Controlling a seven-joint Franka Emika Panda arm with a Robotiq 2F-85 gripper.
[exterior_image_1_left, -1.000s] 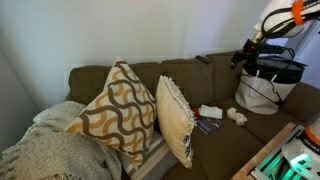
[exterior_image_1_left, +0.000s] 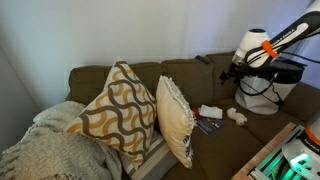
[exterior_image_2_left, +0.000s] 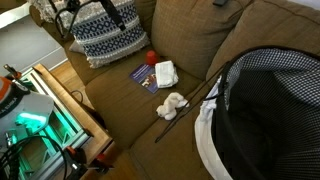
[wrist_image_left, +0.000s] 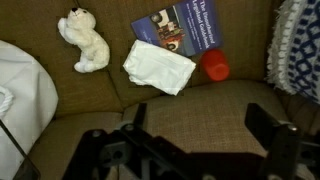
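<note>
My open gripper hangs above the brown couch, with only couch cushion showing between its fingers in the wrist view. In exterior view 1 the gripper (exterior_image_1_left: 231, 76) is over the right part of the couch. A folded white cloth (wrist_image_left: 158, 67) partly covers a blue book (wrist_image_left: 200, 22). Beside them stands a round red object (wrist_image_left: 215, 65), perhaps a cup. A small white plush toy (wrist_image_left: 88, 42) lies on the other side of the cloth. All of these are apart from the fingers.
A black and white hamper (exterior_image_2_left: 270, 100) stands on the couch near the plush toy (exterior_image_2_left: 172, 105). Opposite is a blue and white patterned pillow (wrist_image_left: 302, 48). Other pillows (exterior_image_1_left: 118, 112) and a grey blanket (exterior_image_1_left: 60, 152) occupy the left side. A wooden table edge (exterior_image_2_left: 72, 108) borders the couch.
Over the last second my arm has come down and slightly to the left in exterior view 1. The items on the couch look unmoved.
</note>
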